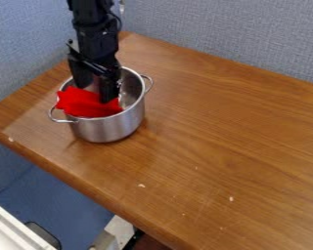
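A steel pot [122, 124] with two side handles stands near the left edge of the wooden table. A red cloth [87, 105] lies in it, bunched toward the left rim. My black gripper [97, 88] reaches down into the pot from above, open, its fingers at the cloth. Whether they touch it I cannot tell.
The table is clear to the right and in front of the pot, apart from a few small specks. Grey padded walls border the back and left. Below the table's left edge are a blue floor and a white object.
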